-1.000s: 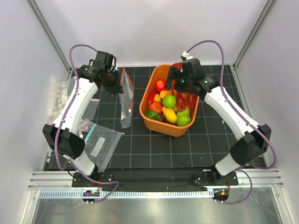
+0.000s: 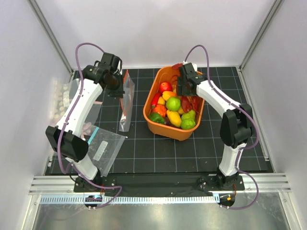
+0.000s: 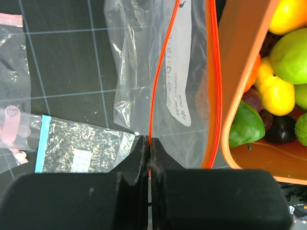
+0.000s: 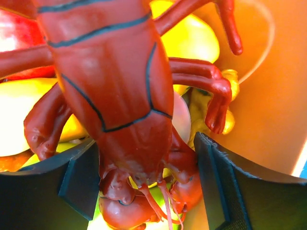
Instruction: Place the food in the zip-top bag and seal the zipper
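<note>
A clear zip top bag (image 3: pixel 192 124) with orange zipper edges hangs upright on the left of the bin. My left gripper is shut on one of its orange edges, and the mouth stands parted. A red toy lobster (image 4: pixel 120 81) lies on the food in the orange bin (image 2: pixel 165 132). My right gripper, part open, is down in the bin with one finger on either side of the lobster's head and claws. Whether both pads touch it cannot be told. In the top view the right gripper hides part of the lobster.
Toy produce fills the bin, including a green apple (image 2: pixel 173 103), a yellow pepper (image 2: pixel 174 118) and a green pepper (image 2: pixel 156 118). Flat bags, one with a blue strip (image 3: pixel 44 141), lie on the left. Dark tiles in front of the bin are clear.
My right arm has swung left and its gripper has come down into the bin around the lobster. The left gripper has kept the bag, which has shifted only slightly.
</note>
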